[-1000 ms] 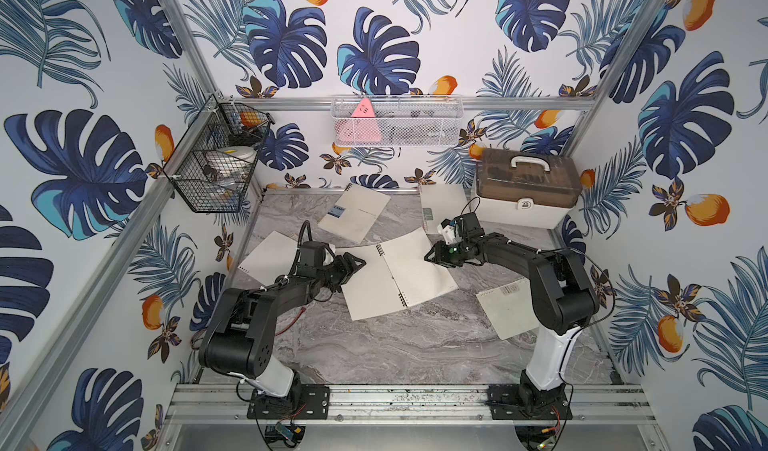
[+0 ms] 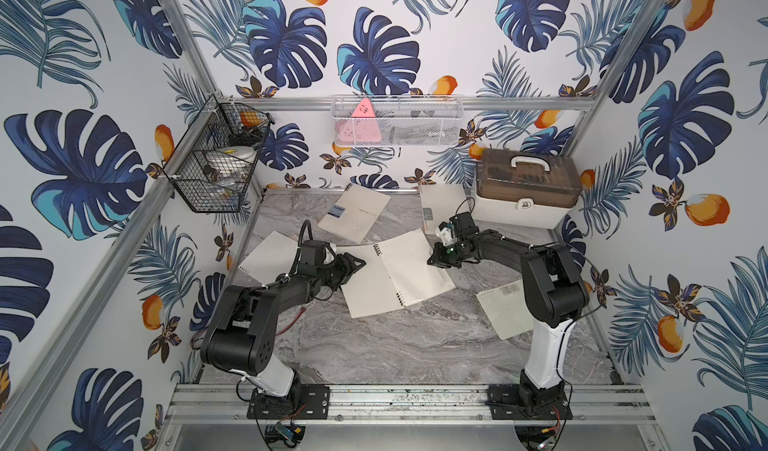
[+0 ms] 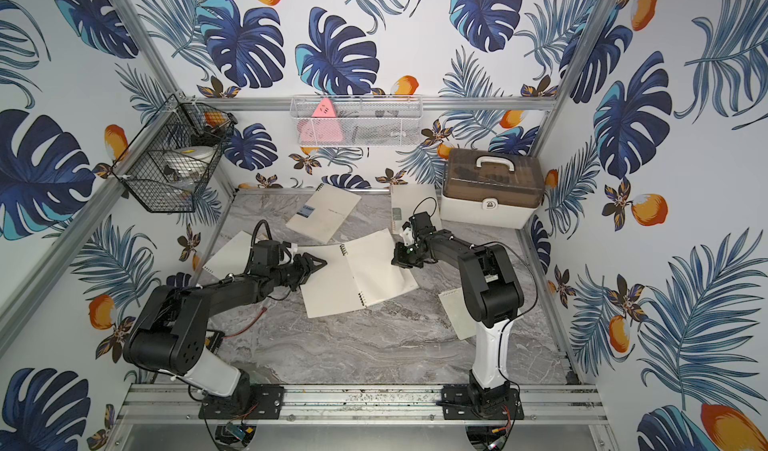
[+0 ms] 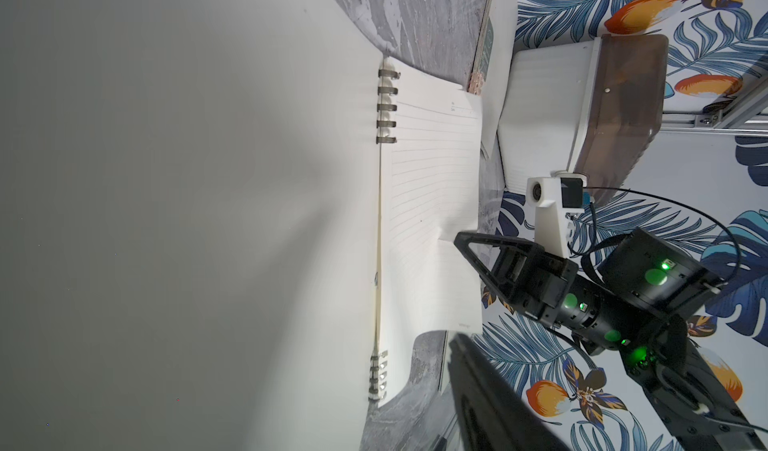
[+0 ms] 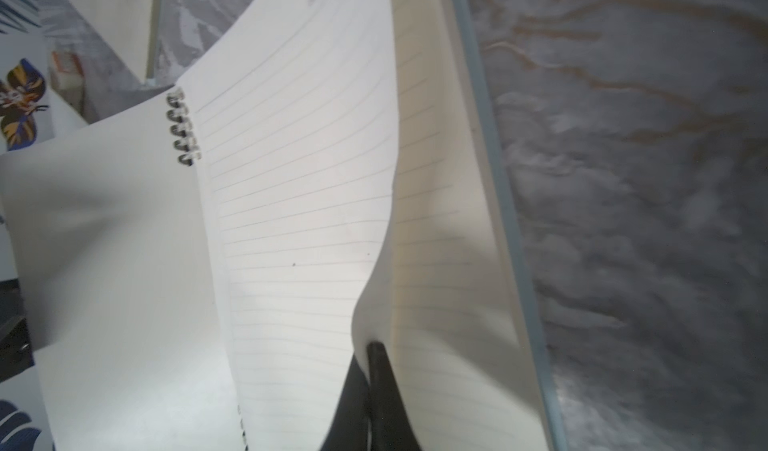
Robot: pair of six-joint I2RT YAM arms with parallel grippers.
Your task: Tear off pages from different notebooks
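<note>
An open spiral notebook (image 2: 412,275) lies in the middle of the table, its left page (image 3: 328,295) blank and its right page lined. My left gripper (image 2: 352,263) is over the left page; whether its fingers are open or shut is unclear. My right gripper is shut at the outer edge of the lined page (image 5: 296,211), the top sheet curling up from the sheets beneath it where it meets the fingertips.
More notebooks lie at back left (image 2: 352,211), far left (image 2: 264,255), back middle (image 2: 436,203) and right (image 2: 502,311). A storage case (image 2: 520,203) fills the back right. The front middle of the table is clear.
My right gripper has shifted slightly at the right page's edge, and the open notebook has moved very slightly. My left gripper looks almost unchanged.
</note>
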